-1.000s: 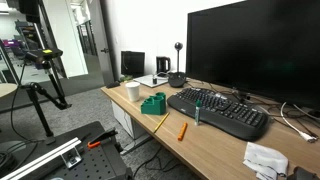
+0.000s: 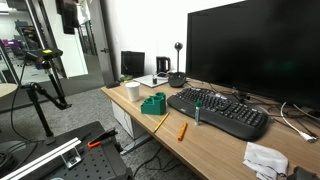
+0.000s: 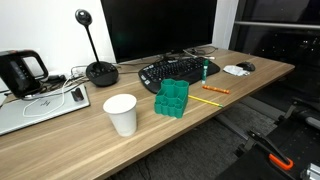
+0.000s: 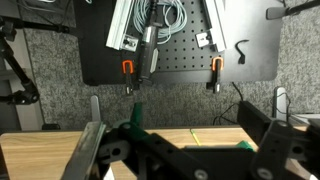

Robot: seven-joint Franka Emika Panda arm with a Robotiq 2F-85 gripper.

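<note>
My gripper is open, its dark fingers wide apart at the bottom of the wrist view and nothing between them. The arm hangs high at the left edge of exterior view 1, away from the tabletop items. On the wooden desk stand a green compartment holder (image 3: 172,98) and a white cup (image 3: 122,115). A yellow pencil (image 2: 160,123) and an orange marker (image 2: 182,131) lie in front of the keyboard. Upright by the keyboard is a small green marker (image 2: 197,112). Farther along, a white cloth (image 2: 265,160) lies on the desk.
A black keyboard (image 2: 218,112) and large monitor (image 2: 268,55) take up the desk's back. A dark mouse (image 3: 247,66) rests past the cloth. A kettle (image 3: 24,70) and a webcam on a stand (image 3: 91,45) are at the far end. Cables (image 4: 172,20) coil on the robot's base plate (image 4: 190,70).
In exterior view 1 the arm's dark end has come further into view at upper left, shifting right. The desk items have stayed in place.
</note>
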